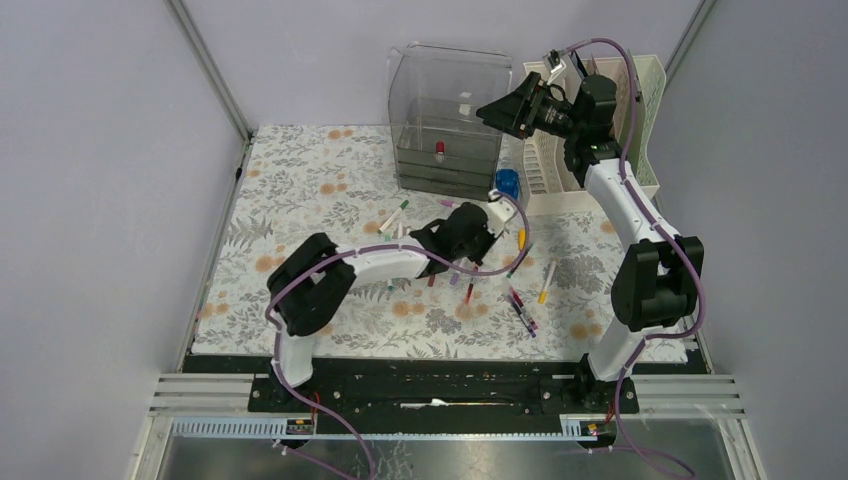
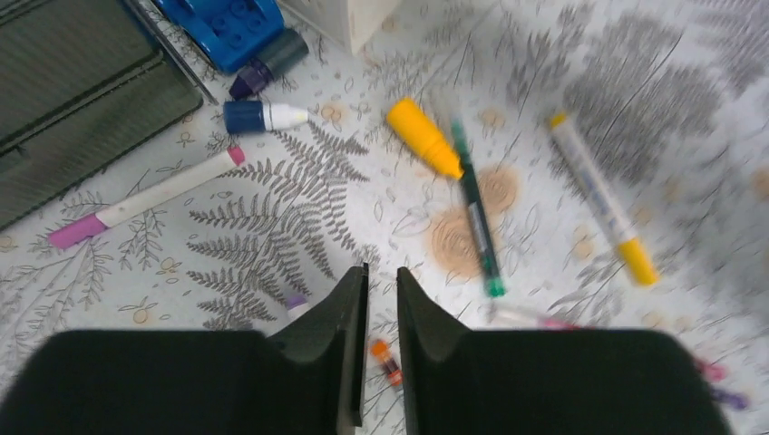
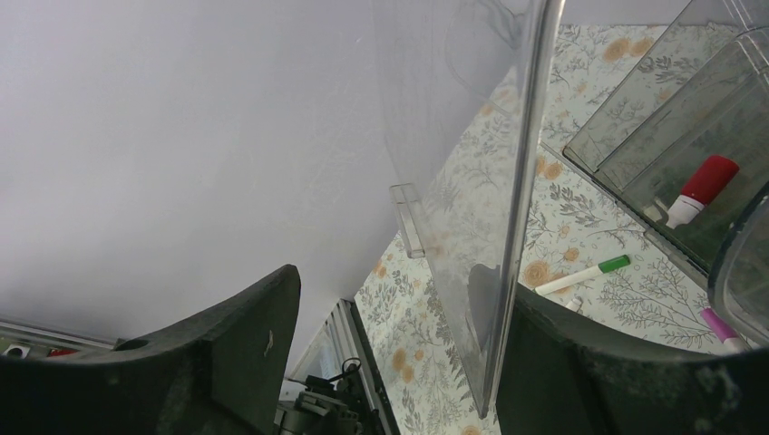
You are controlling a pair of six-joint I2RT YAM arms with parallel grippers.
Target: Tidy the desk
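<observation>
My left gripper hangs over the middle of the patterned desk, its fingertips a narrow gap apart, nothing visible between them. Around it lie a yellow marker [image 2: 423, 136], a green pen [image 2: 476, 217], a white-yellow marker [image 2: 594, 190], a pink marker [image 2: 159, 192] and more pens. My right gripper is high at the back, fingers apart around the upright edge of a clear plastic panel [image 3: 462, 227] of the acrylic organizer [image 1: 445, 170]; contact is unclear. A red-capped marker [image 3: 703, 186] sits inside the organizer.
A white slotted holder [image 1: 548, 200] stands at back right, a blue item [image 2: 238, 27] beside it. The left part of the desk [image 1: 280, 200] is clear. Walls border both sides.
</observation>
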